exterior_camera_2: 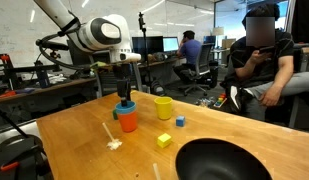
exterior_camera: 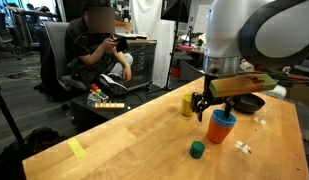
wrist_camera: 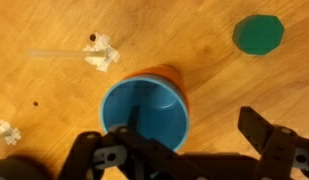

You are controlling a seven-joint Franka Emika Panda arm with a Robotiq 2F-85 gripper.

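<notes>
My gripper is open above the table. In the wrist view one finger [wrist_camera: 137, 122] overlaps the opening of a blue cup [wrist_camera: 113, 102], while the other finger [wrist_camera: 256, 132] is out past the cup's right side. The blue cup appears nested in an orange cup [exterior_camera_2: 128, 125], with only the orange lower part showing. Nothing visible is clamped in the fingers; whether a finger touches the cup I cannot tell. A dark green piece [wrist_camera: 259, 35] lies on the table, apart from the cups.
A yellow cup [exterior_camera_2: 163, 107], a yellow block [exterior_camera_2: 163, 140] and a blue block [exterior_camera_2: 180, 121] stand nearby. A large black pan [exterior_camera_2: 222, 163] takes up the near side in the second exterior view. Bare table [exterior_camera: 124, 145] stretches out left of the cups in the first exterior view.
</notes>
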